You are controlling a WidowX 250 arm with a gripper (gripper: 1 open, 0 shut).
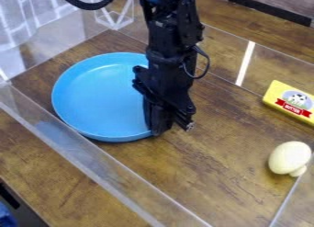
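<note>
The black gripper (160,119) is low over the right side of a shallow blue plate, its fingertips at the plate's right rim. It is shut as far as shows. Whether anything is between the fingers is hard to tell.
A yellow box (289,105) with a printed label lies at the right edge, and a white egg-shaped object (288,159) sits below it. A clear plastic strip runs along the lower left. The wooden table is bare at the lower centre.
</note>
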